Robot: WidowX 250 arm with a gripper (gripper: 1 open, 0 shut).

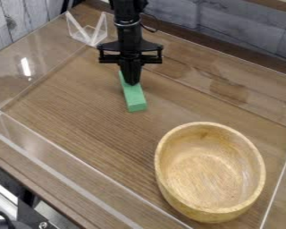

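My black gripper (131, 63) hangs at the top centre of the camera view, over the upper end of a green block (135, 97) lying lengthwise on the wooden table. Its fingertips are at or just above that end; whether they touch it I cannot tell. The fingers look drawn together, with nothing clearly between them.
A large beige bowl (209, 170) fills the lower right of the table. The table (62, 116) is clear to the left and right of the block. A clear plastic object (88, 27) is at the back left, and dark floor shows at the lower left edge.
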